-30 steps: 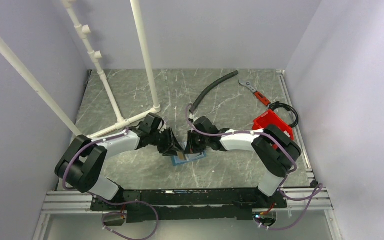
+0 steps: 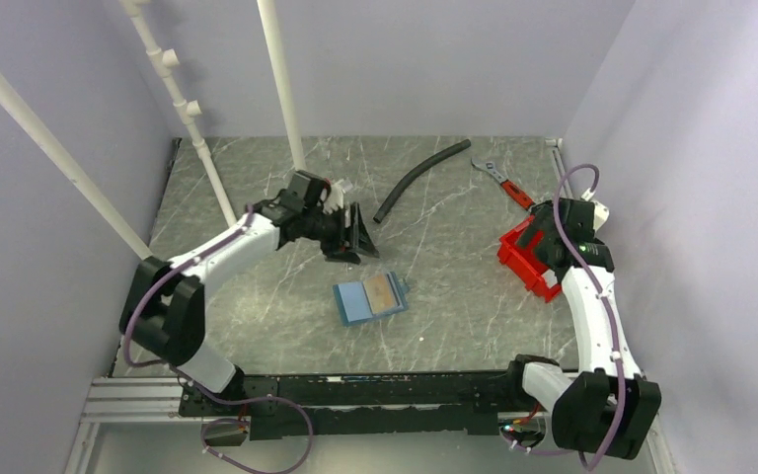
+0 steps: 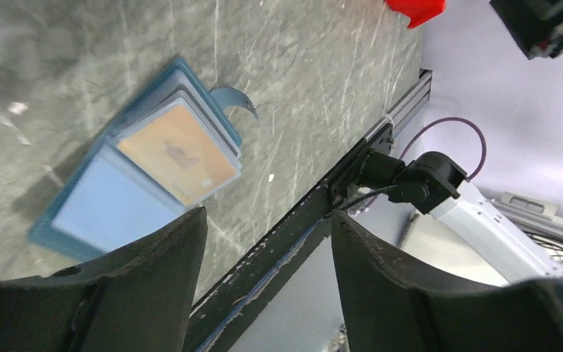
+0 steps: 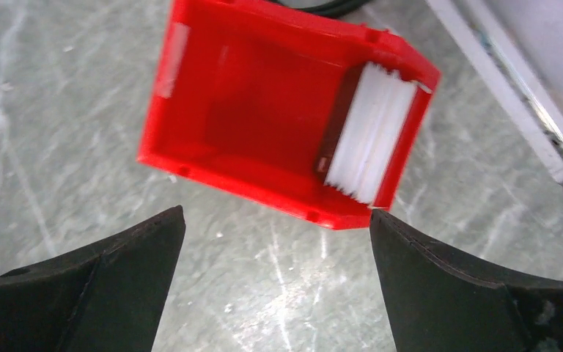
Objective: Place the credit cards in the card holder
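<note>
The blue card holder (image 2: 354,302) lies spread open on the table, a tan card (image 3: 179,152) on the pocket side nearest its small strap (image 3: 233,98). Just behind the holder, my left gripper (image 2: 353,242) hangs open and empty. Over at the right, my right gripper is above the back of the red bin (image 4: 242,180), also open, with nothing between its fingers. A row of white cards (image 4: 369,132) stands on edge at one end of that bin, beside a dark brown divider. Whether other cards sit in the holder cannot be told.
A black curved tube (image 2: 417,180) and a wrench with a red handle (image 2: 515,193) lie toward the back. White pipes (image 2: 281,79) rise at the back left. Table room between holder and bin is free.
My right arm has swung from the holder over to the red bin. The left gripper has moved back off the holder, leaving the tan card in plain view.
</note>
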